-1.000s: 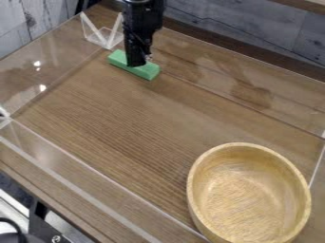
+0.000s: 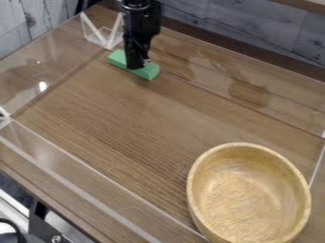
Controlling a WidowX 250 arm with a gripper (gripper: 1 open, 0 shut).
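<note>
At the back left of the table a green block [image 2: 146,70] lies flat, with my gripper [image 2: 133,59] over it, its dark fingertips down at the block. Whether the fingers are shut on the block cannot be made out. A large empty beige bowl [image 2: 248,204] stands at the front right.
The wooden table [image 2: 127,123] is clear through the middle and left. A clear plastic item [image 2: 102,28] is at the back edge, left of my gripper. A light grey, wood-textured wall runs along the back right.
The gripper has shifted very slightly over the last second, while the green block has stayed in place.
</note>
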